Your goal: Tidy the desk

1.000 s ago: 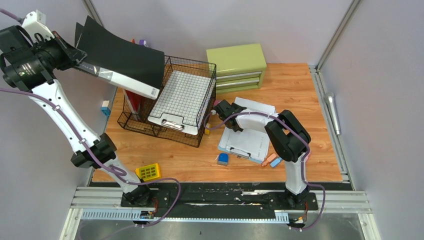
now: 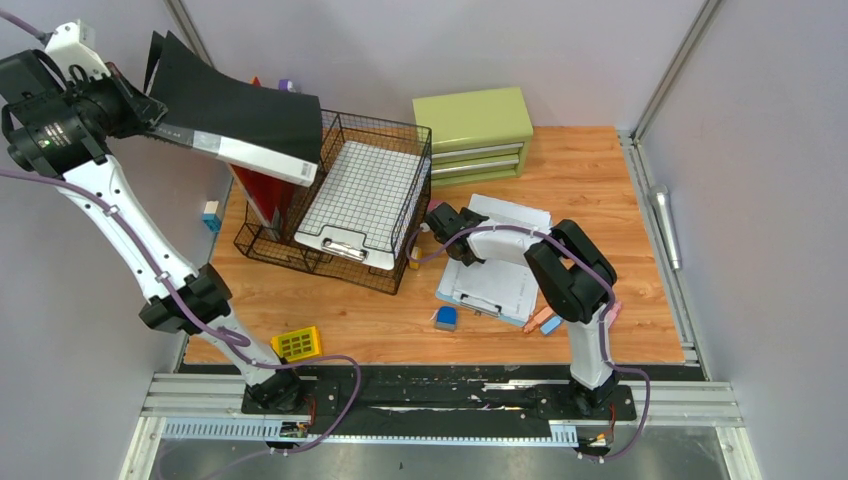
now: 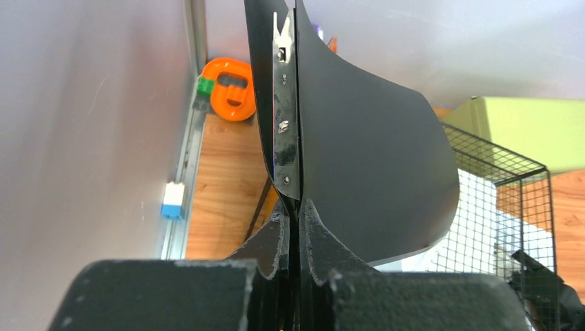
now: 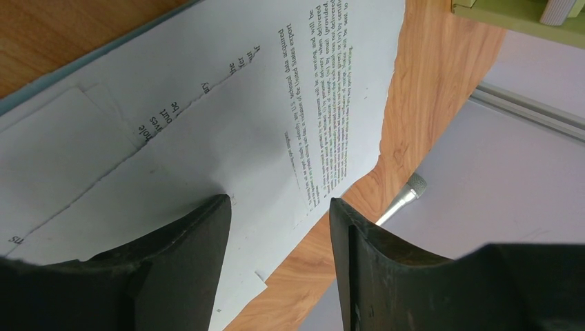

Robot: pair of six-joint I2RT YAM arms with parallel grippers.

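Observation:
High at the upper left, my left gripper is shut on a black binder (image 2: 240, 120), which hangs above the left end of the wire basket (image 2: 410, 200). A red folder (image 2: 260, 195) and a white clipboard (image 2: 350, 200) are in the basket. My right gripper is low over a clipboard with papers (image 2: 505, 290). Its two fingertips show apart over the paper; whether anything is between them lower down is unclear.
A green drawer box (image 2: 470, 110) stands at the back. A blue block (image 2: 445, 318), a yellow grid item (image 2: 296, 343) and small pens or blocks (image 2: 545, 318) lie along the front. An orange tool (image 3: 231, 89) is at the back left.
The black binder in my left gripper has shifted slightly leftward. The right arm has barely moved.

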